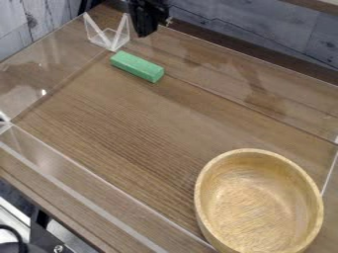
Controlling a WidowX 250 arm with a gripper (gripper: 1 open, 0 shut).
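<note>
A green rectangular block (137, 67) lies on the wooden surface at the upper middle-left. My black gripper (146, 22) is at the top edge, above and behind the block and apart from it, mostly out of frame; I cannot tell whether it is open or shut. A clear plastic piece (109, 32) stands just left of the gripper.
A large round tan bowl (258, 168) sits at the lower right. The centre and upper right of the wooden surface are clear. The back wall (264, 30) bounds the top right, and a dark gap with cables shows at the lower left.
</note>
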